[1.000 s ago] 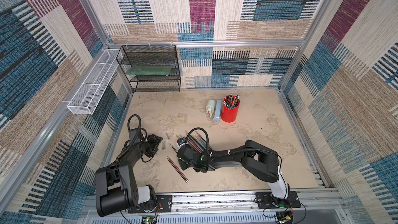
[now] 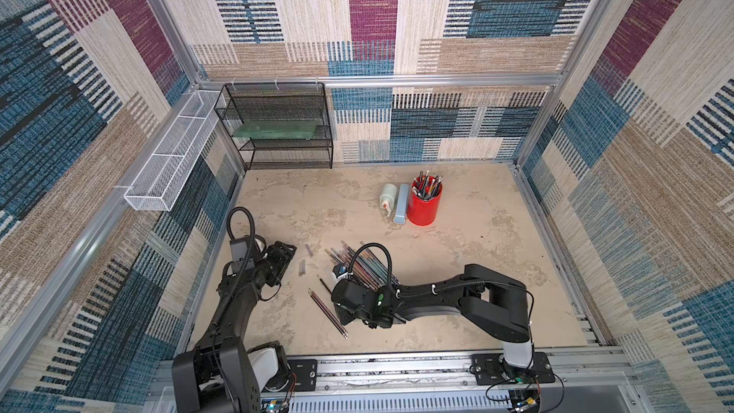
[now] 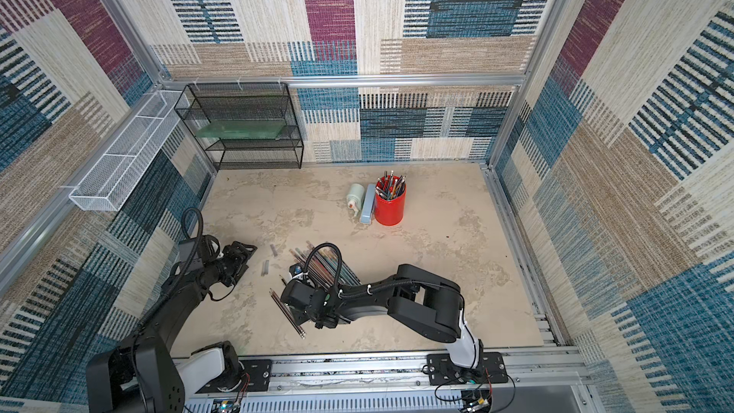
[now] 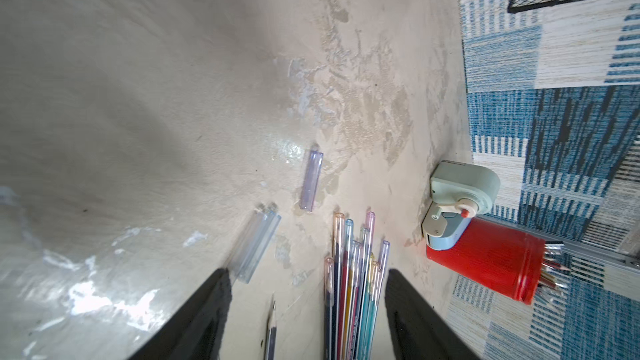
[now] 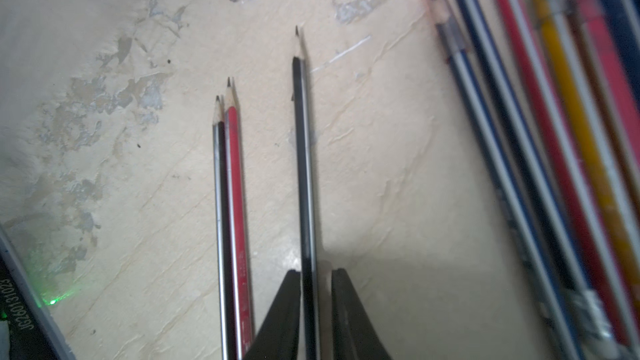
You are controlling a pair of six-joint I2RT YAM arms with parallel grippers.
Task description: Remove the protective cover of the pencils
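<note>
Covered pencils (image 5: 526,160) lie in a row at the right of the right wrist view, with clear caps over their tips. An uncapped black pencil (image 5: 303,126) runs between the fingers of my right gripper, which stand apart with a gap on either side of it. To its left lie two bare-tipped pencils (image 5: 233,180), one dark and one red. My left gripper is open, nothing between its fingers, over the table's left side. Ahead of it are loose clear covers (image 4: 253,243) and another cover (image 4: 310,180). The black pencil's rear end is out of view.
A red cup (image 2: 424,205) of pencils stands toward the back, beside a light blue box (image 2: 401,204) and a pale green device (image 2: 388,196). A black mesh rack (image 2: 275,126) stands at the back left. The table's right side is clear.
My right gripper has moved slightly right and toward the front edge. The left arm's rear links have swung, and its gripper has shifted slightly left. The black pencil has moved slightly toward the front; the other pencils look unmoved.
</note>
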